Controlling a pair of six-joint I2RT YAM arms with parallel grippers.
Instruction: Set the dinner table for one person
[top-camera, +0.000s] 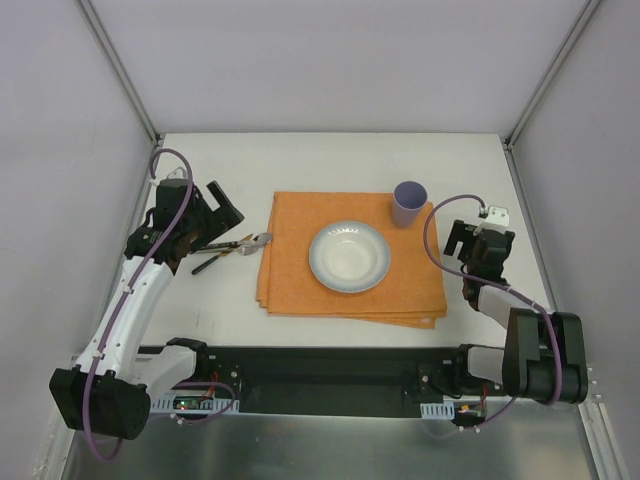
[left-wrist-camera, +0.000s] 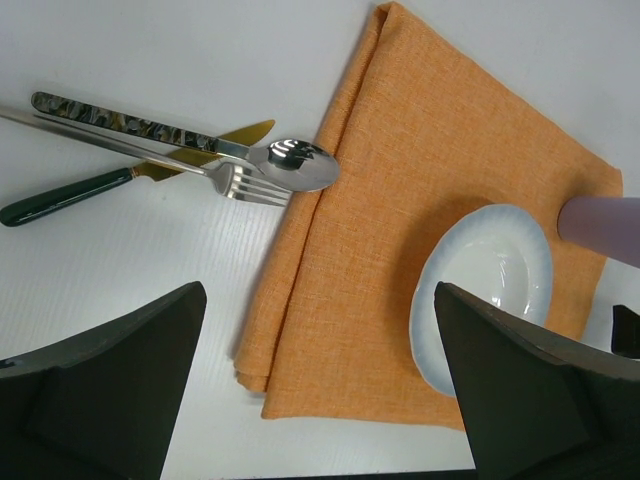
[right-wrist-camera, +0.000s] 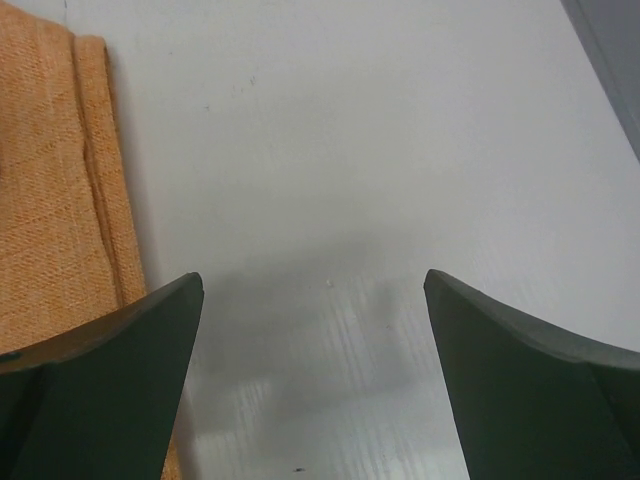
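On the orange placemat (top-camera: 300, 225) lie a white plate (top-camera: 349, 257) with a grey rim and, at its upper right, a purple cup (top-camera: 408, 203). A fork (left-wrist-camera: 235, 182), a spoon (left-wrist-camera: 302, 165) and a green-handled knife (left-wrist-camera: 70, 200) lie crossed in a pile left of the cloth; the spoon's bowl reaches onto its edge. My left gripper (top-camera: 226, 205) hangs open above the table by this cutlery, empty. Right of the mat, my right gripper (top-camera: 456, 240) is also open, with only bare table showing between its fingers.
White table (top-camera: 330, 165) is free along the back and to the right of the mat. Walls (top-camera: 580, 200) stand close at both sides. A dark strip (top-camera: 320, 380) borders the front edge.
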